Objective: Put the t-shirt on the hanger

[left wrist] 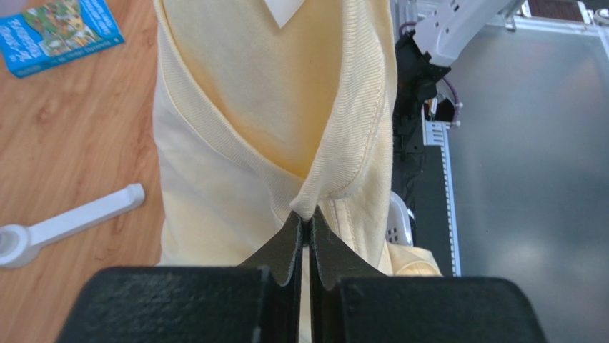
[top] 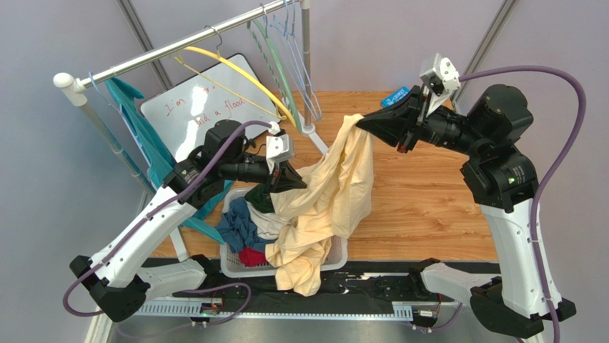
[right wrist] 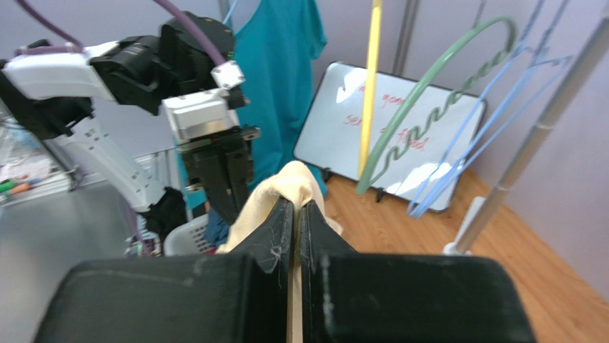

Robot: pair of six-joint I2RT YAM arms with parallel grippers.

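Observation:
A cream t-shirt [top: 329, 200] hangs between both grippers, its lower part over the laundry basket [top: 342, 254]. My left gripper [top: 302, 184] is shut on its ribbed edge, which shows at the fingertips in the left wrist view [left wrist: 305, 223]. Higher up, my right gripper [top: 363, 123] is shut on the top of the shirt, whose folded tip stands between the fingers in the right wrist view [right wrist: 295, 211]. Empty hangers, among them a yellow hanger [top: 241, 71] and a green hanger [right wrist: 400, 121], hang on the rail [top: 157, 53] above and behind.
A teal shirt [top: 132, 121] hangs at the rail's left. A whiteboard [top: 186, 121] leans behind the hangers, and a blue box [top: 393, 97] lies at the back. Rack feet [left wrist: 86, 214] stand on the wooden surface, which is clear to the right beneath my right arm.

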